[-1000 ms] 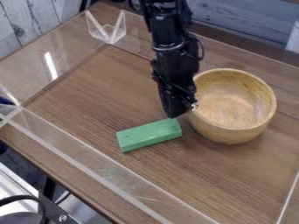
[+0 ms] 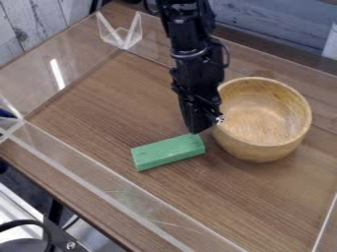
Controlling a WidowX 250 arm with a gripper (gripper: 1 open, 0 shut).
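Note:
A black arm reaches down from the top centre, its gripper (image 2: 198, 124) low at the left rim of a round wooden bowl (image 2: 261, 120). The gripper looks shut, with nothing visible between its fingers. Just below it and to the left, a green rectangular block (image 2: 168, 153) lies on the wooden table (image 2: 93, 128), close to the bowl. Whether the fingertips touch the bowl or the block is unclear.
A clear plastic stand (image 2: 121, 30) is at the back left. The left and front parts of the tabletop are mostly clear. A dark cable loop (image 2: 24, 226) shows at the lower left corner.
The arm and gripper have shifted very slightly; the block and bowl look unmoved.

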